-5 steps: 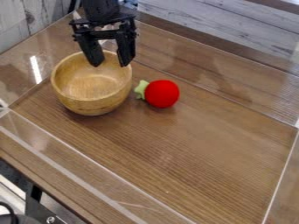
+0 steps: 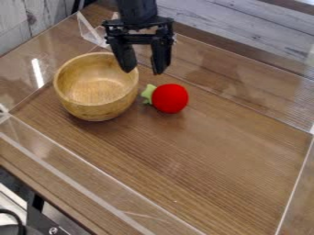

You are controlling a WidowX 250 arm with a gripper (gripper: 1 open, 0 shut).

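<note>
A black gripper [image 2: 141,57] hangs open at the top middle, above the right rim of a wooden bowl [image 2: 95,103] and behind a red tomato-like object [image 2: 170,98] with a green top. The red object lies on the wooden table [image 2: 208,174], just right of the bowl. The bowl looks empty in the part that shows.
The front and right of the table are clear. The table's edges show at the lower left and the right.
The gripper has moved to the right, from over the back of the bowl toward the red object. The bowl and the red object have not visibly moved.
</note>
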